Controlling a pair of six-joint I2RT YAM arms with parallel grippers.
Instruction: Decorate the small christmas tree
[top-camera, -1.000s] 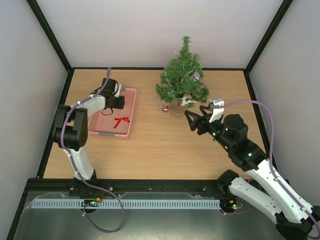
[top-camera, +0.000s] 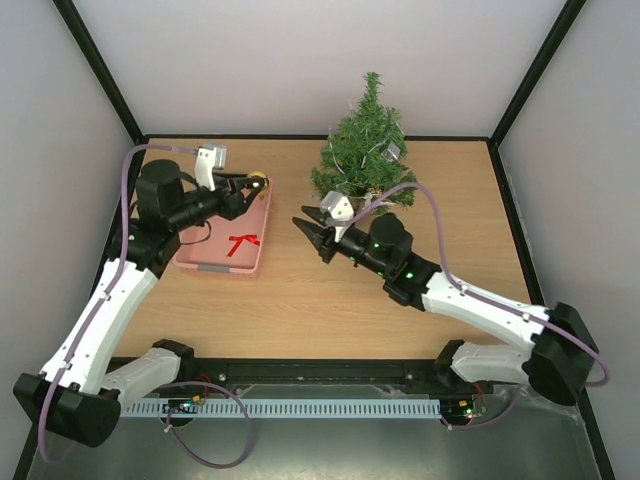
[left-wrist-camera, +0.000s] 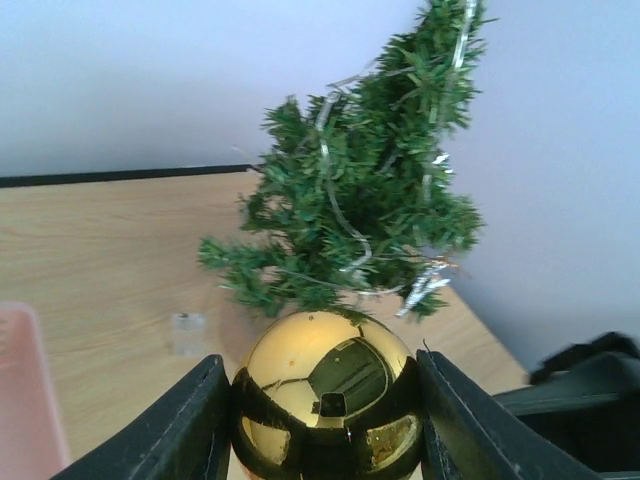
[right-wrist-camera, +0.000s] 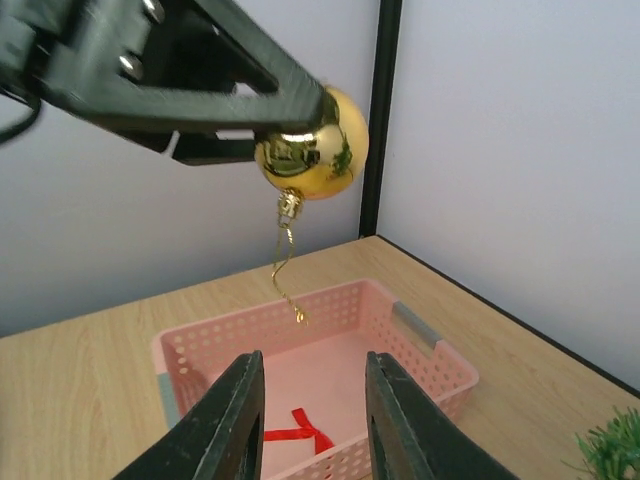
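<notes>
A shiny gold ball ornament (left-wrist-camera: 325, 365) is clasped by my left gripper, which is raised beside the bin's upper right edge in the top view. From the ball hangs a gold string loop (right-wrist-camera: 284, 270), seen in the right wrist view. The small green Christmas tree (top-camera: 366, 145) stands at the back right of centre, wound with silvery garland (left-wrist-camera: 335, 190). My right gripper is partly open, with nothing between its fingers, a short way right of the bin and below the ball and its string.
The pink bin (top-camera: 252, 262) lies on the left of the table, with a red ribbon bow (top-camera: 242, 242) inside. A clear piece (left-wrist-camera: 188, 333) rests on the wood near the tree. The table's front middle (top-camera: 300, 310) is free.
The left arm has risen out of the bin and now shows the gold ball. My right gripper has moved left, towards the left one. The tree stays put.
</notes>
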